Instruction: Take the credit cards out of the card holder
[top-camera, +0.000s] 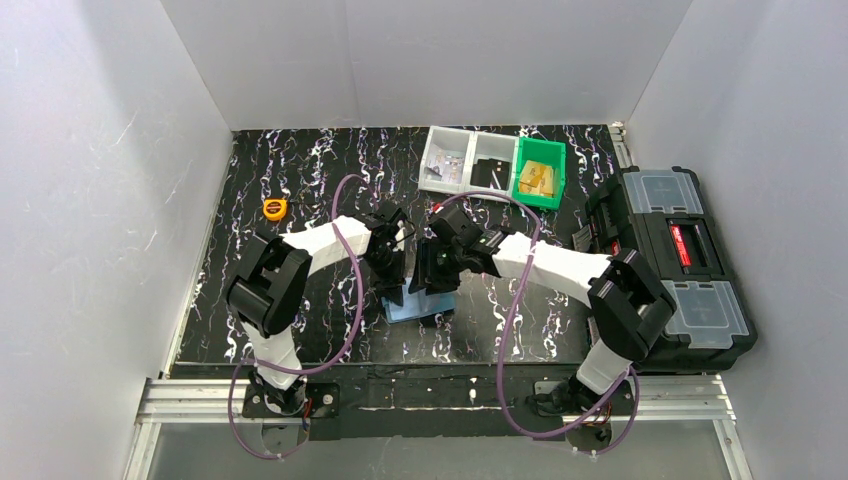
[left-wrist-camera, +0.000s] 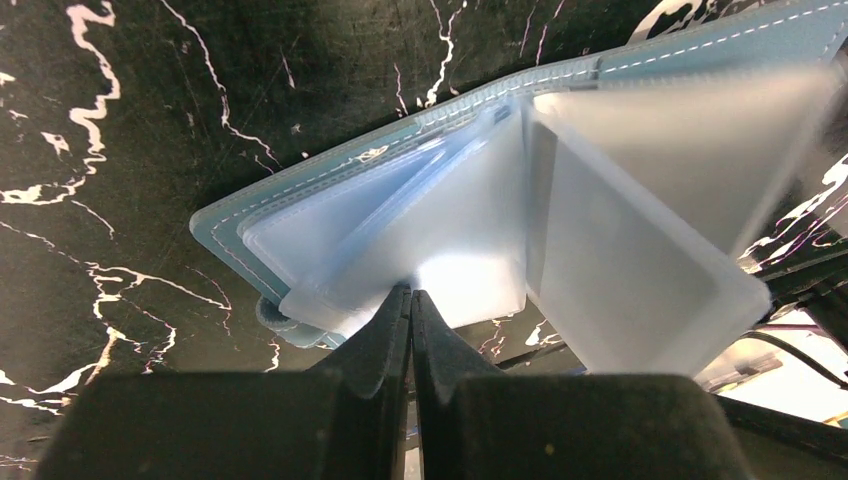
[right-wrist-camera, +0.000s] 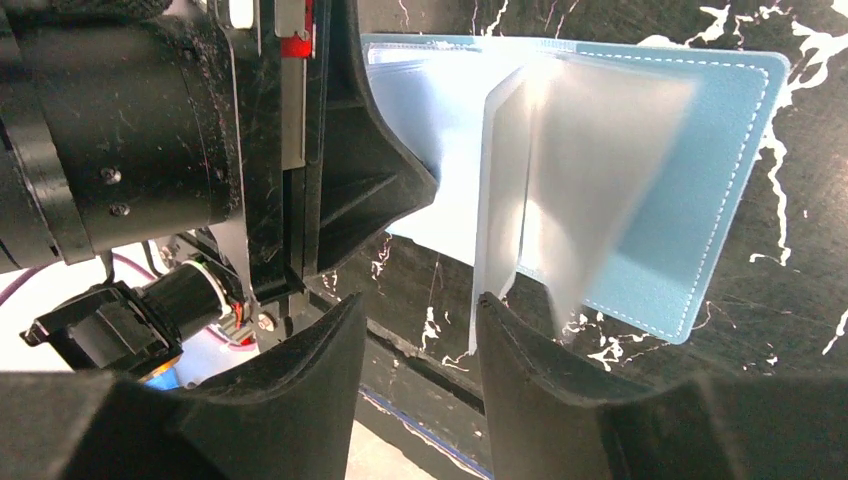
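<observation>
The light blue card holder (top-camera: 420, 308) lies spread open on the table near its front, its translucent sleeves (left-wrist-camera: 460, 240) fanned up in the left wrist view. I cannot make out a separate card in them. My left gripper is shut, its tips against the sleeves on the left half; nothing shows between its fingers. In the right wrist view, my right gripper is part open, with a gap between its fingers. A standing sleeve (right-wrist-camera: 502, 190) reaches down to its right finger (right-wrist-camera: 492, 310), apart from the other one.
White trays (top-camera: 444, 160) and a green tray (top-camera: 540, 172) with items inside stand at the back. An orange tape measure (top-camera: 274, 209) lies at left, a black toolbox (top-camera: 690, 260) at far right. Both arms are close together over the holder.
</observation>
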